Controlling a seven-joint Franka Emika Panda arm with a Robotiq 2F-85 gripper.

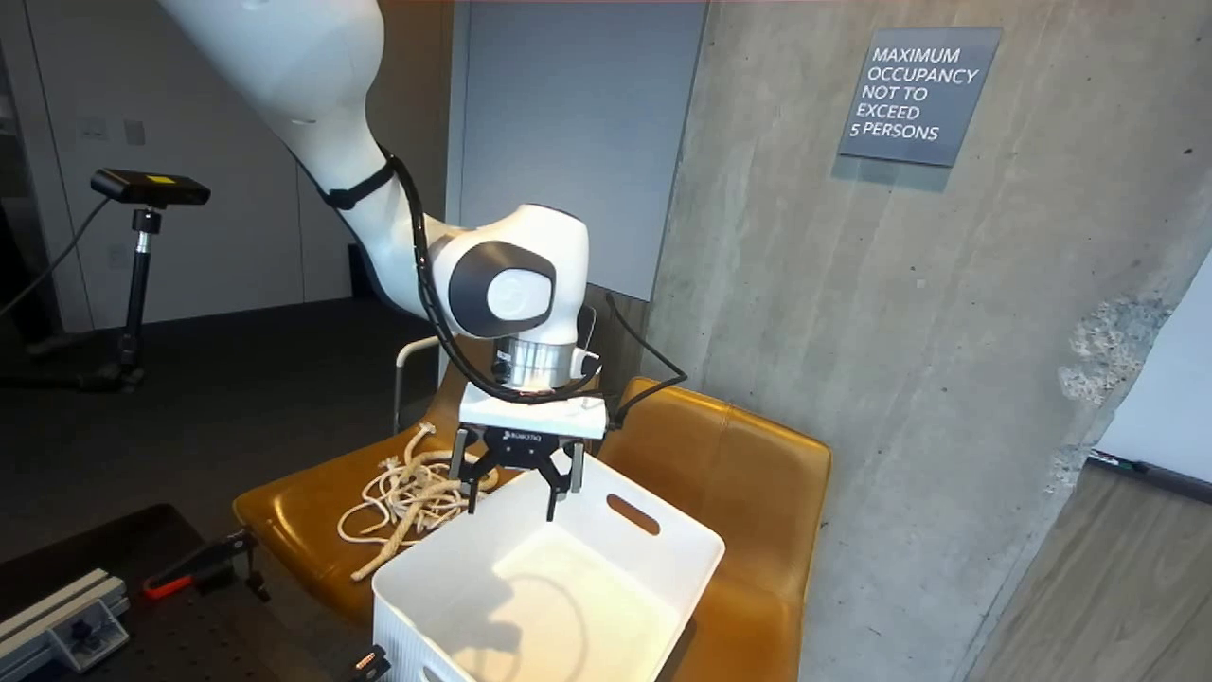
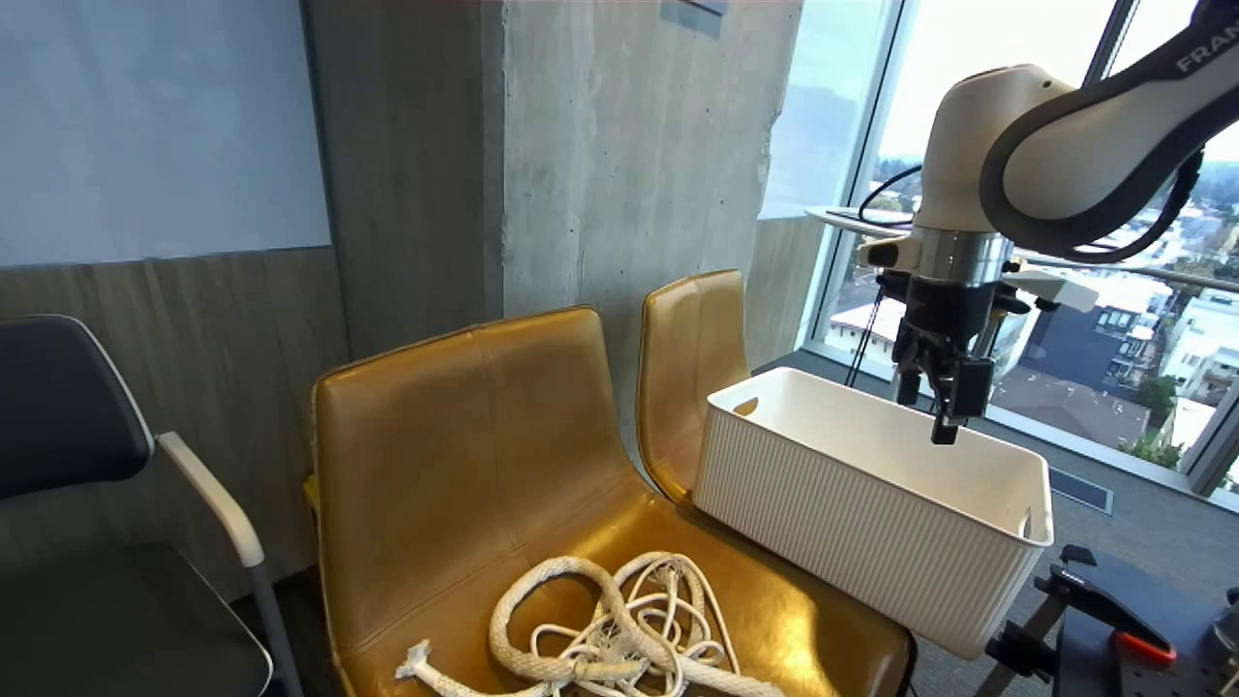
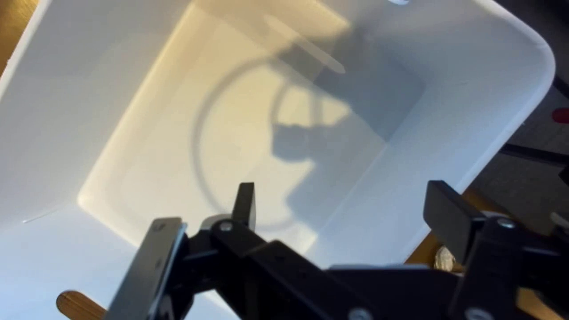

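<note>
An empty white bin (image 2: 860, 494) with ribbed sides and cut-out handles rests on the tan chairs. My gripper (image 1: 511, 511) points down at the rope-side part of the bin, its fingertips a little above the rim. The fingers (image 3: 244, 205) stand wide apart in the wrist view, with only the bin's interior behind the gap, so the gripper is open and empty. A tangled off-white rope (image 2: 621, 633), thick and thin strands together, lies on the seat beside the bin.
Tan chair backs (image 2: 465, 430) rise behind the rope and bin, close to a concrete wall (image 1: 966, 341). A dark table with a red-and-black clamp (image 1: 193, 574) stands near the bin's front. Open air lies above the bin.
</note>
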